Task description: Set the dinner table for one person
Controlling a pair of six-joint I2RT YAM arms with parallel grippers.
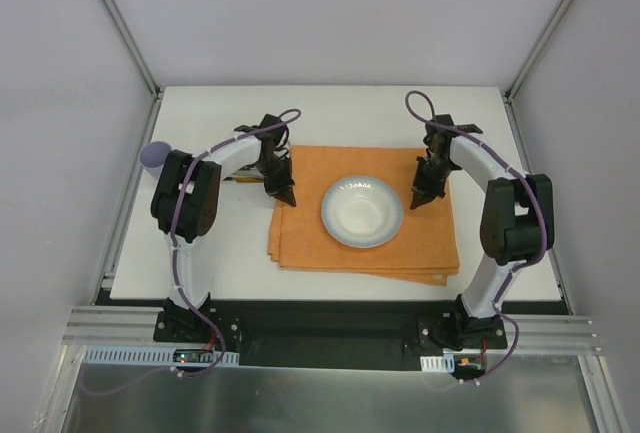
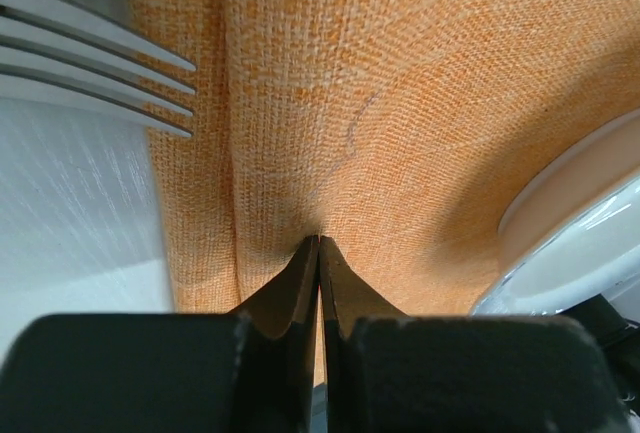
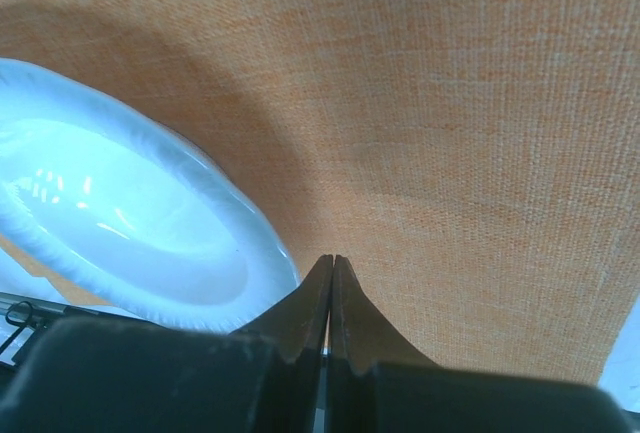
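Observation:
A white plate (image 1: 362, 211) lies about the middle of the orange placemat (image 1: 310, 248), which is folded or doubled at its edges. Over the mat's left side, my left gripper (image 1: 292, 203) is shut with its tips down close to the cloth. In the left wrist view, fork tines (image 2: 100, 63) reach onto the mat's left edge from the white table. My right gripper (image 1: 414, 206) is shut just right of the plate; the right wrist view shows the plate's rim (image 3: 245, 213) beside its fingertips. Neither gripper shows anything between its fingers.
A purple cup (image 1: 154, 156) stands at the table's far left, by the left arm. Cutlery (image 1: 243, 179) lies left of the mat, partly hidden under that arm. The white table (image 1: 235, 253) is bare at the front left.

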